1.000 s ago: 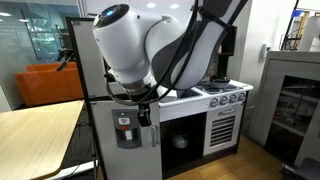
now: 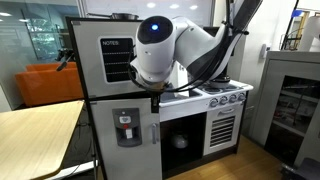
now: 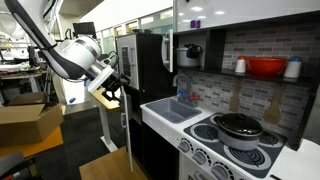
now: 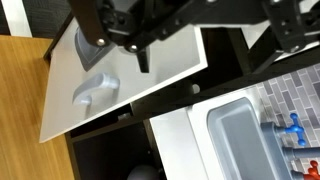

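The pale lower door [image 2: 128, 155] of a toy kitchen's tall cabinet carries a dark dispenser panel [image 2: 127, 126]. A grey curved handle [image 4: 95, 88] stands out from this door in the wrist view. My gripper [image 2: 155, 100] is close to the door's upper right part in exterior view 1. A dark finger [image 4: 143, 60] shows over the door in the wrist view, with the handle lower left of it and apart from it in that picture. Whether the fingers are open or shut does not show clearly. Above is the door marked NOTES [image 2: 117, 60].
A grey sink [image 4: 240, 140] with blue and red taps lies right of the cabinet. Beyond it stands a lidded dark pot [image 3: 240, 128] on the stove. An open compartment holds a pot [image 2: 180, 141]. A wooden table [image 2: 35, 140] is at the left.
My arm has swung to the right in exterior view 1, uncovering more of the NOTES door. The gripper has shifted slightly right and up. The lower door looks unmoved.
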